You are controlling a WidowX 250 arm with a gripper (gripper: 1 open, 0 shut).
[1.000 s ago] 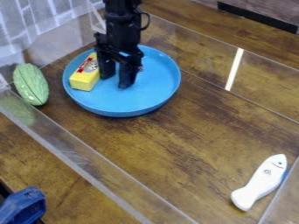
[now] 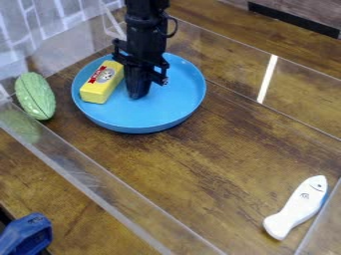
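Note:
A yellow box (image 2: 102,82) with a red label lies on the left part of a blue plate (image 2: 167,115). My black gripper (image 2: 135,78) is over the plate, just right of the box. Its fingertips are dark and overlap, and nothing shows clearly between them; it looks shut.
A green corn-like object (image 2: 35,96) lies left of the plate. A white fish-shaped object (image 2: 296,207) is at the lower right, and a blue object (image 2: 24,235) at the lower left. Clear walls surround the wooden surface, whose right middle (image 2: 240,149) is free.
My gripper has shifted slightly over the plate beside the yellow box. The box remains on the plate's left part.

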